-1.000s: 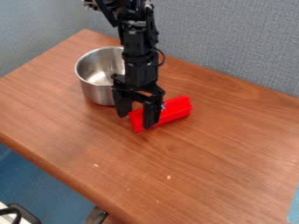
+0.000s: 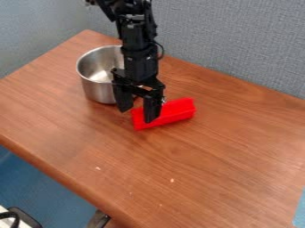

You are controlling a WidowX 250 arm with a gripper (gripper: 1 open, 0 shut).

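Note:
My black gripper (image 2: 138,105) hangs down over a red rectangular block lying on its side on the wooden table. The fingertips reach down at the left part of the red object, one finger toward the left of it and one over it. Whether they are shut on it I cannot tell. A steel pot (image 2: 93,82) stands just behind and left of the gripper, partly hidden by it.
The wooden table (image 2: 202,178) is clear to the right and in front. Its near left edge drops to a blue surface (image 2: 30,191). A grey textured wall (image 2: 238,40) stands behind.
The gripper and red object show only very slight shifts; the pot stays in place.

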